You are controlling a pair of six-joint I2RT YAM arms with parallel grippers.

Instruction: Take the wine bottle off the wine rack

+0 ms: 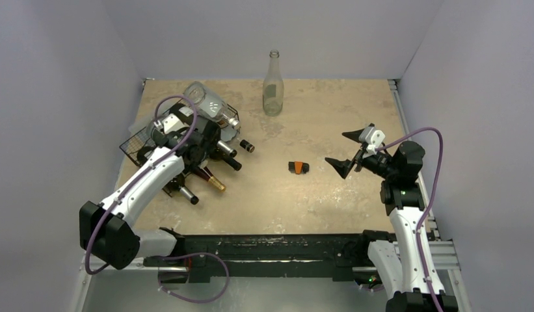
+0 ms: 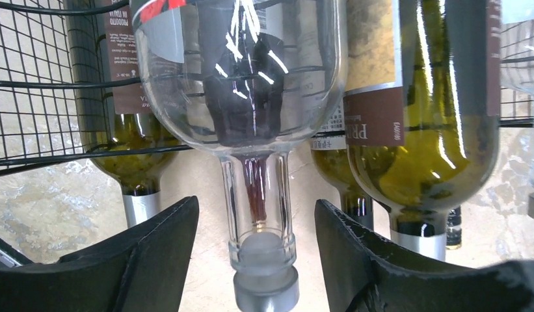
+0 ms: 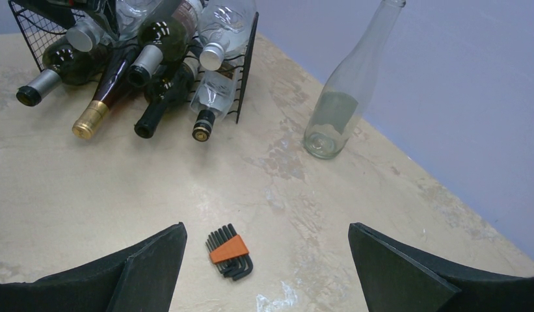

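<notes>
Several bottles lie on the black wire wine rack (image 2: 30, 84) with their necks pointing outward. In the left wrist view a clear glass bottle (image 2: 257, 188) with a grey cap lies on top, its neck between the fingers of my left gripper. Those fingers stand apart, with a gap on either side of the neck. In the top view the left arm covers much of the rack. My right gripper (image 1: 337, 151) is open and empty on the right side of the table, far from the rack.
A tall clear bottle (image 1: 272, 88) stands upright at the back middle. A hex key set (image 1: 298, 168) in an orange holder lies mid-table. Beside the clear bottle in the rack are green bottles (image 2: 440, 143). The table's front and centre are mostly clear.
</notes>
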